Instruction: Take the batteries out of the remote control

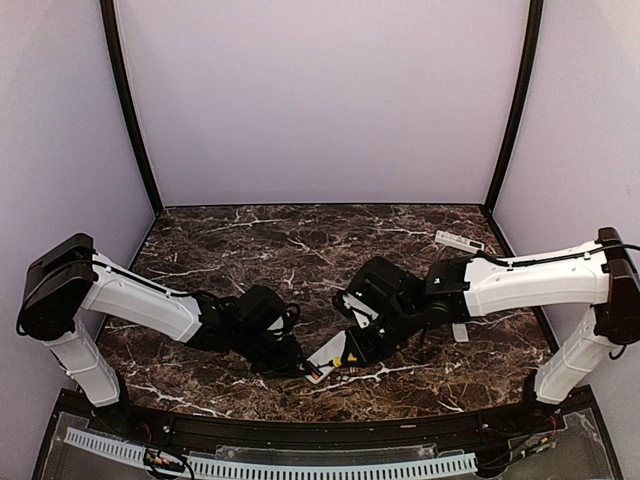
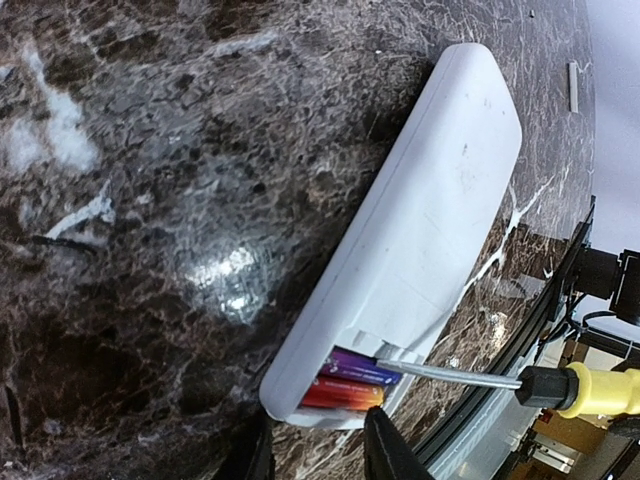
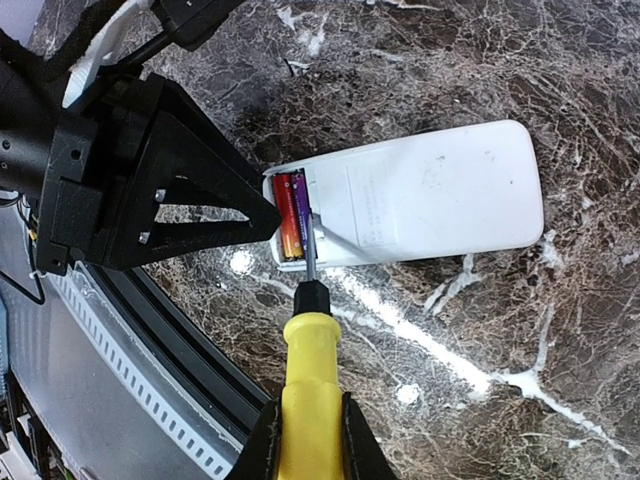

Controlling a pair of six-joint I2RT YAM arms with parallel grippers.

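The white remote (image 2: 420, 210) lies back up on the marbled table, its battery compartment uncovered at one end. Inside sit a red-orange battery (image 3: 289, 215) and a purple battery (image 3: 301, 198) side by side. My right gripper is shut on the yellow handle of a screwdriver (image 3: 311, 360). Its metal tip reaches into the compartment at the purple battery, by the edge facing the remote's body. My left gripper is partly open at the compartment end, fingers apart. In the right wrist view, a left finger (image 3: 225, 215) comes up against the remote's end.
A white remote-like object (image 1: 459, 241) lies at the back right. A small white piece (image 1: 460, 332) rests beneath the right forearm. The table's front edge runs along a perforated rail (image 1: 330, 468). The table's back left and centre are clear.
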